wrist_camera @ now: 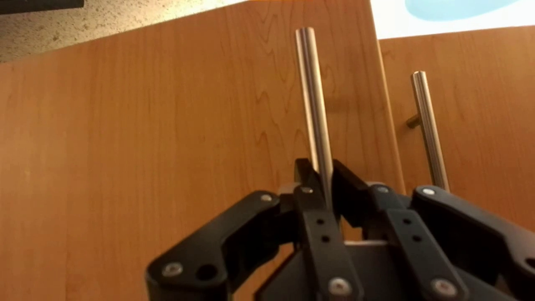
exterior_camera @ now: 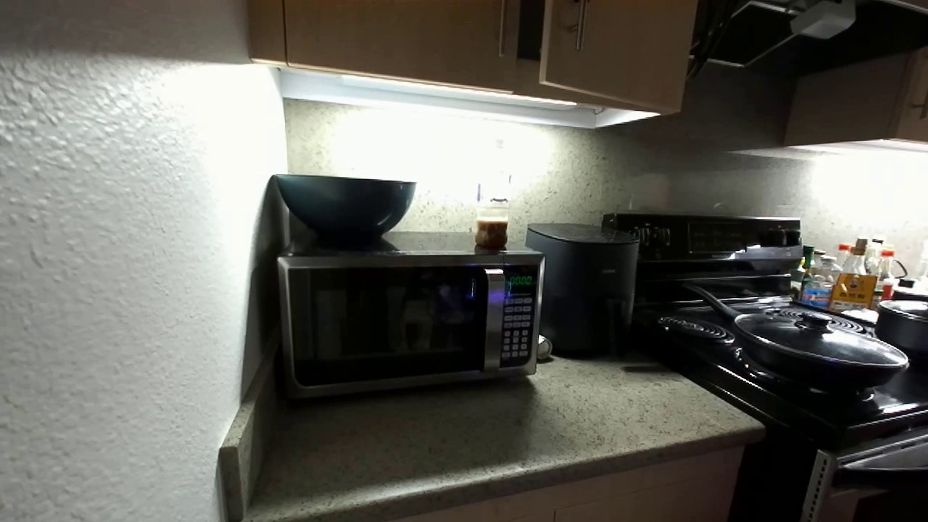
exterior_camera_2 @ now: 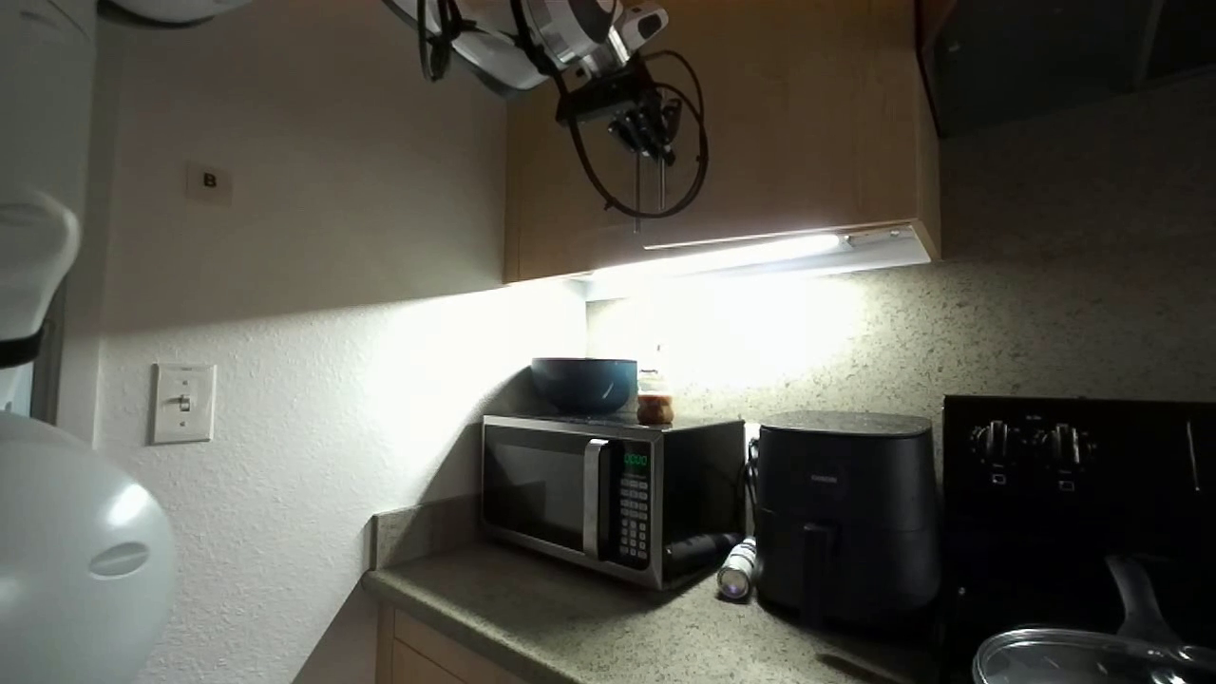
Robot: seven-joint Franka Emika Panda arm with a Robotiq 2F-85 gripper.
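In the wrist view, my gripper is shut on the bar handle (wrist_camera: pixel 313 100) of the right cabinet door (wrist_camera: pixel 190 130); the metal bar runs between its fingers. That door (exterior_camera: pixel 618 48) stands partly open in exterior view 1, its handle edge swung out and a dark gap beside it. The left door's handle (wrist_camera: pixel 430 130) is free, and its door (exterior_camera: pixel 400 35) is shut. From exterior view 2, my gripper (exterior_camera_2: pixel 650 142) shows small and dark in front of the upper cabinet, with its cable looped around.
Below the cabinet are a microwave (exterior_camera: pixel 391 322) with a dark bowl (exterior_camera: pixel 348 204) and a brown-filled jar (exterior_camera: pixel 491 230) on top. An air fryer (exterior_camera: pixel 583 287) stands beside it. A lidded pan (exterior_camera: pixel 818 344) sits on the stove. The counter front (exterior_camera: pixel 487 452) is clear.
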